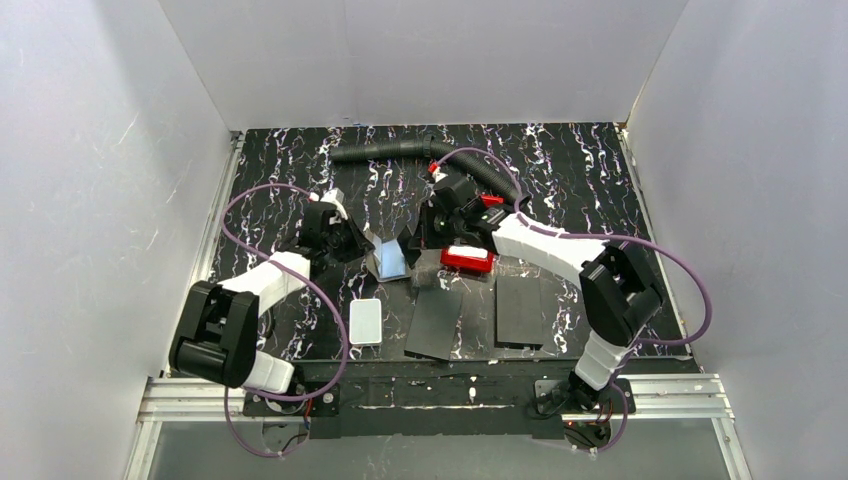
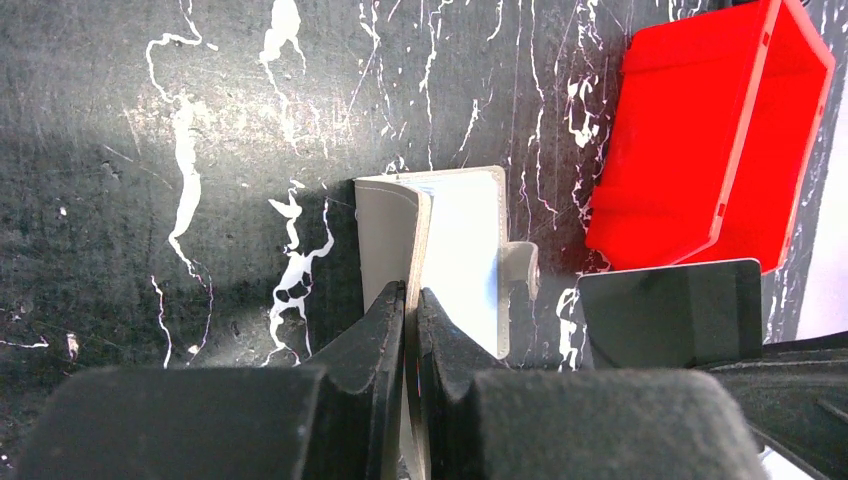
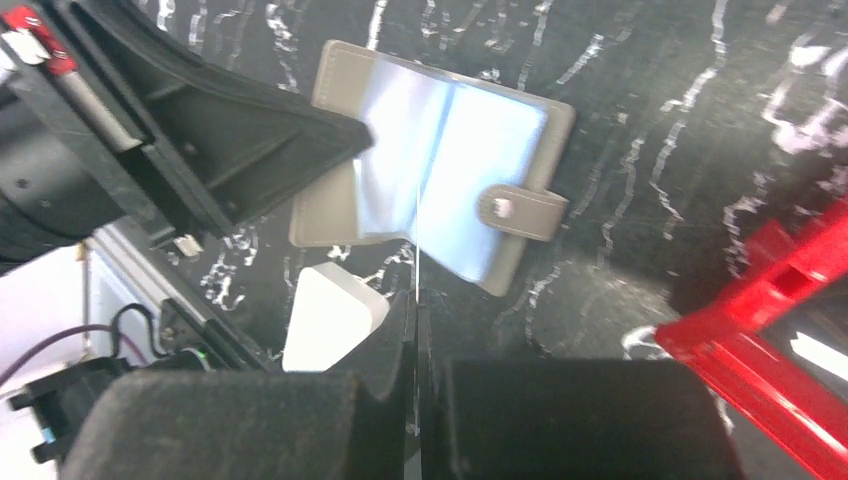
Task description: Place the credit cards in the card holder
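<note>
The open card holder (image 1: 394, 263), grey-beige with pale blue-white inner sleeves, stands on the dark marbled table. My left gripper is shut on the edge of its grey cover (image 2: 385, 225), which is lifted beside the sleeves. A strap with a snap (image 3: 522, 210) sticks out on the holder's other side. My right gripper is shut on a dark card (image 2: 670, 315). The right wrist view has that card edge-on, as a thin line in front of the sleeves. From this angle, contact between card and holder cannot be told.
A red holder or box (image 2: 700, 140) stands right of the card holder, partly under my right arm. Nearer the front lie a white rectangular tray (image 1: 366, 322) and two dark flat panels (image 1: 434, 323). A black ribbed hose (image 1: 380, 151) runs along the back.
</note>
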